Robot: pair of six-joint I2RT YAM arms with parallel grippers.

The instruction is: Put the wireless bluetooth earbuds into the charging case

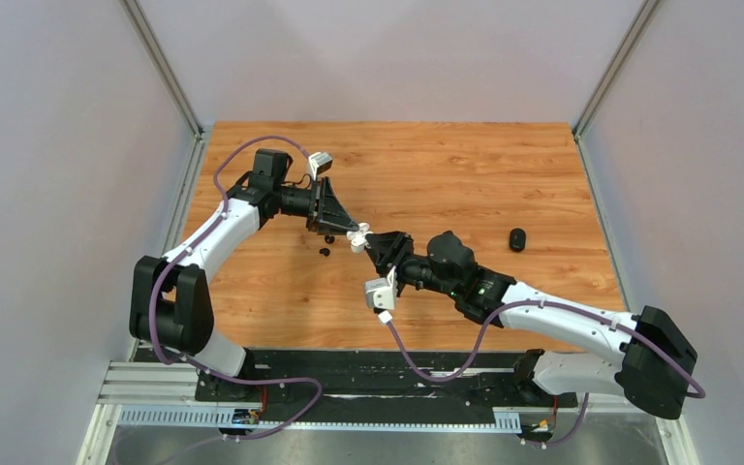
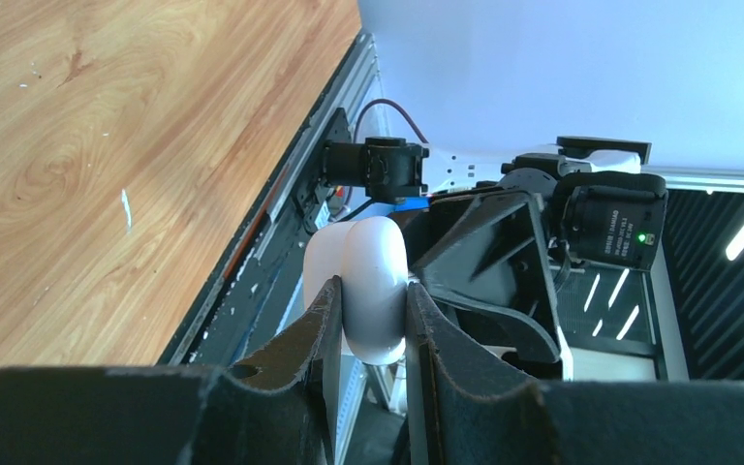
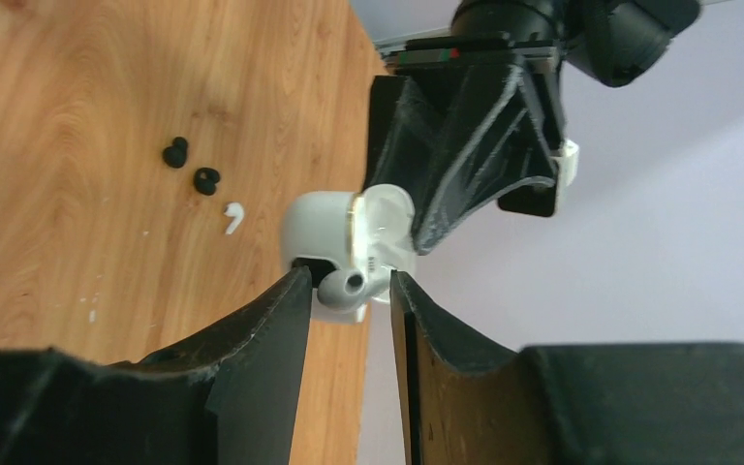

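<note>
My left gripper holds the white charging case between its fingertips at mid-table, lid raised in the right wrist view. A white earbud sits at the case's near side, partly in it. My right gripper is at that earbud, its fingertips slightly apart on either side; whether they touch it I cannot tell. A small white piece, likely an earbud, and small black pieces lie on the table beyond the case.
A black oval object lies on the right of the wooden table. The back of the table is clear. Purple cables hang along both arms.
</note>
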